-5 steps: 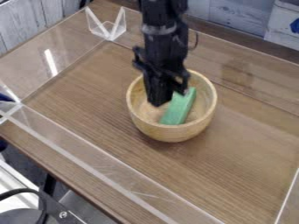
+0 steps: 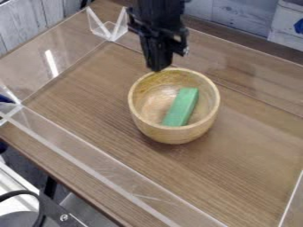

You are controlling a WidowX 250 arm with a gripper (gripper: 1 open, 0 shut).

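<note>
A round pale wooden bowl [image 2: 173, 126] stands on the brown table, with a green rectangular block [image 2: 180, 106] lying inside at its right side. My dark gripper [image 2: 158, 62] hangs just above and behind the bowl's back rim, pointing down. It is blurred; it looks shut, with nothing visible between its fingers.
The wooden table [image 2: 83, 142] is clear left, right and in front of the bowl. A clear plastic piece [image 2: 106, 25] sits at the back left. White panels edge the back corners, and cables show at the lower left.
My gripper moved from over the bowl up and back out of it. The bowl and green block look nearly unchanged.
</note>
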